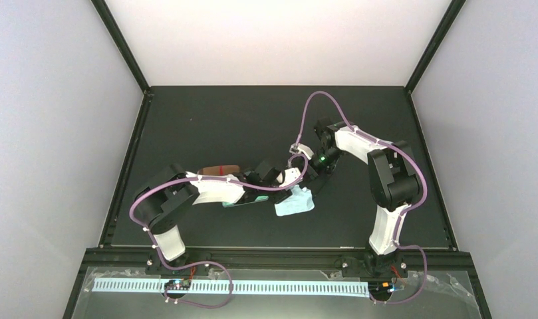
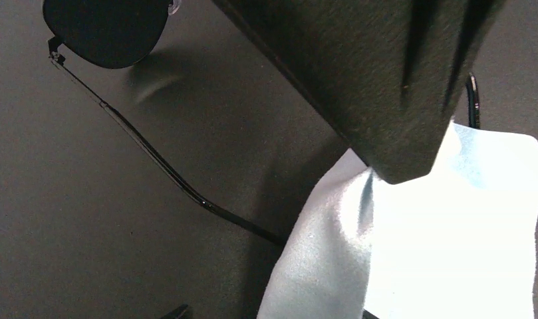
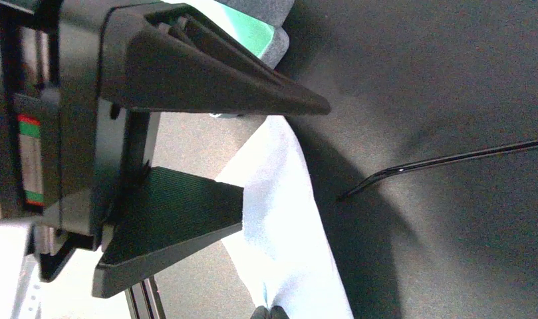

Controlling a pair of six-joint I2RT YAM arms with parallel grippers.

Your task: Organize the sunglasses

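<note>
A pale blue cloth (image 1: pixel 294 205) lies at the table's centre under both grippers, partly raised in a fold (image 2: pixel 319 252). Dark sunglasses (image 2: pixel 103 26) lie beside it in the left wrist view, a long temple reaching toward the cloth; another dark temple end (image 3: pixel 452 157) shows in the right wrist view. My left gripper stands open at the cloth, its dark fingers (image 3: pixel 213 86) around the cloth's raised corner in the right wrist view. My right gripper is shut at the bottom of that view, pinching the cloth. A dark finger also covers much of the left wrist view.
A brown case (image 1: pixel 216 169) with a red band lies behind the left arm, with a green-lined object (image 1: pixel 243 203) in front of it, partly hidden. The back and front right of the table are clear.
</note>
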